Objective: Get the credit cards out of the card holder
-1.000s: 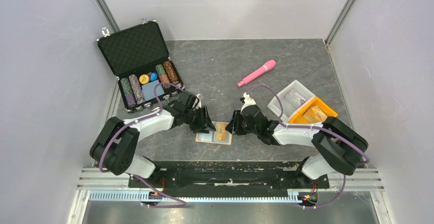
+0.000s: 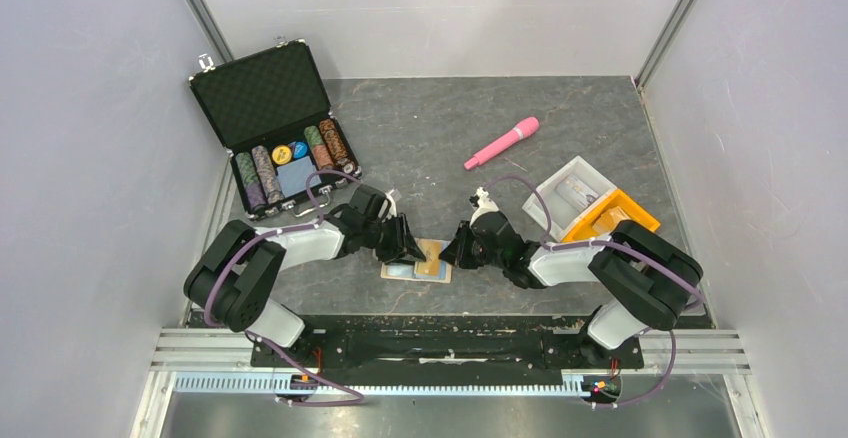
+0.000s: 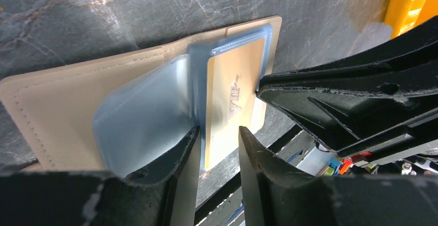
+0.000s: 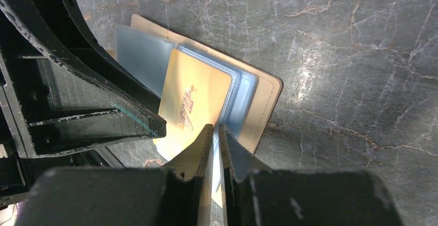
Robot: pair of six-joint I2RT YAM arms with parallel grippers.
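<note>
The beige card holder (image 2: 390,274) lies open on the grey table between the grippers, with translucent blue sleeves (image 3: 139,112) and a gold VIP card (image 3: 232,92) in them. My left gripper is part open, its fingertips at the sleeve and the near edge of the gold card. My right gripper has its fingertips narrowly apart at the card's and sleeves' edge, from the other side. Whether either pinches anything is unclear.
An open case of poker chips (image 2: 265,173) stands at the back left, a pink microphone (image 2: 500,146) at the back. White and orange boxes (image 2: 630,213) are at the right. The middle back of the table is clear except for the pink microphone.
My left gripper has moved slightly right and toward the front, over the holder. The right arm has shifted slightly; the holder stays about where it was.
</note>
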